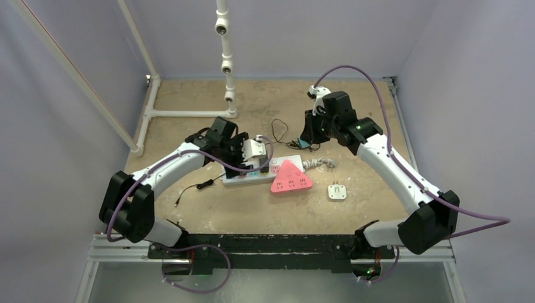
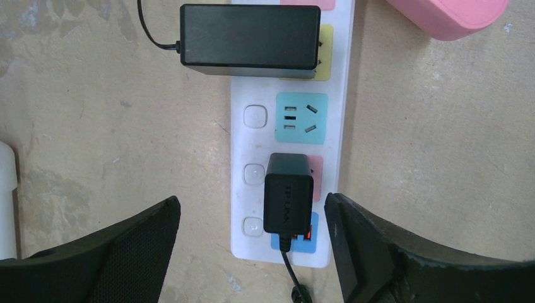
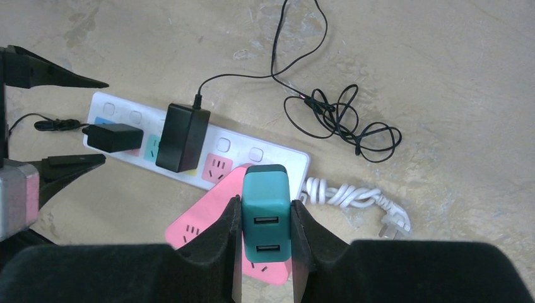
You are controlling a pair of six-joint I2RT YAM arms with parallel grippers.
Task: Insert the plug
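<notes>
My left gripper is open above the white power strip (image 2: pixel 252 145), its fingers either side of a small black TP-LINK adapter (image 2: pixel 287 202) seated on the strip, with nothing gripped. A larger black adapter (image 2: pixel 249 38) sits farther along, beside a free teal socket (image 2: pixel 301 117). My right gripper is shut on a teal plug (image 3: pixel 265 214) with two USB ports, held above the right end of the strip.
A pink triangular strip (image 1: pixel 290 182) lies in front of the white one. A white adapter (image 1: pixel 337 192) is on the right, black cables (image 3: pixel 340 123) lie behind, and white pipe framing (image 1: pixel 189 113) stands at the back left.
</notes>
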